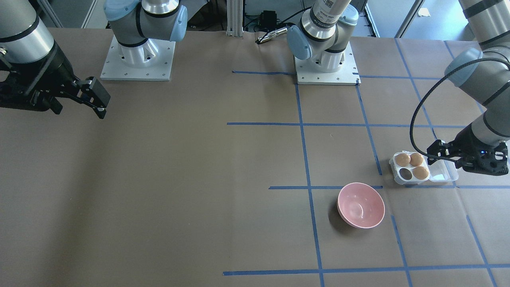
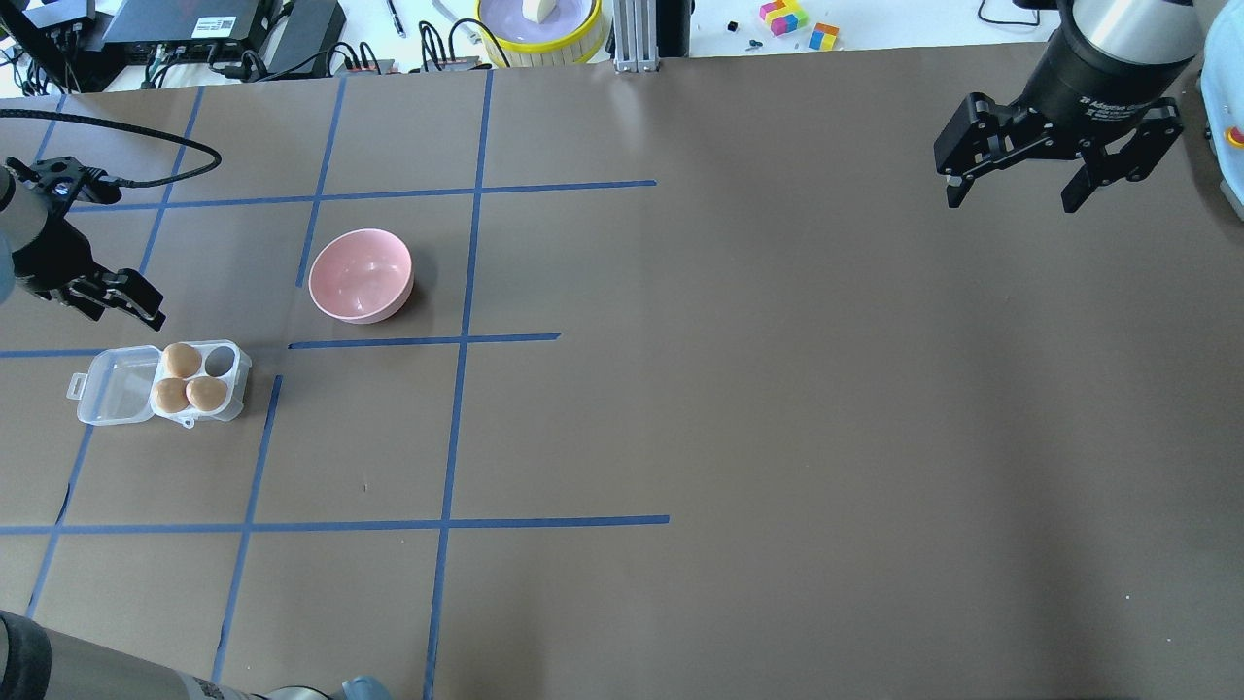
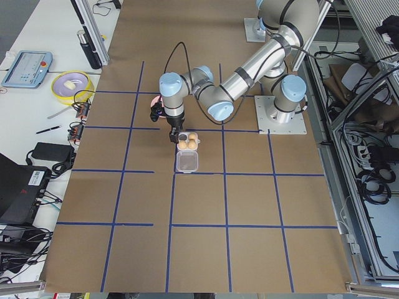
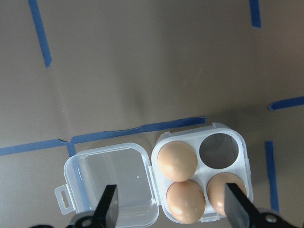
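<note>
An open clear plastic egg box (image 2: 222, 362) holds three brown eggs, one in each of three wells (image 4: 176, 161), with the fourth well (image 4: 218, 151) empty; its clear lid (image 4: 109, 180) lies flat beside it. My gripper is above the box, its two fingertips far apart at the bottom of the wrist view, none of the eggs lifted. In the top view the gripper (image 2: 128, 305) hangs just behind the box. A pink bowl (image 1: 361, 205) stands empty on the table, apart from the box.
A second arm's black gripper (image 2: 1050, 163) hangs at the far side of the table. Other arm bases (image 1: 138, 69) stand along an edge. The wide middle of the table is clear, marked partly with blue tape.
</note>
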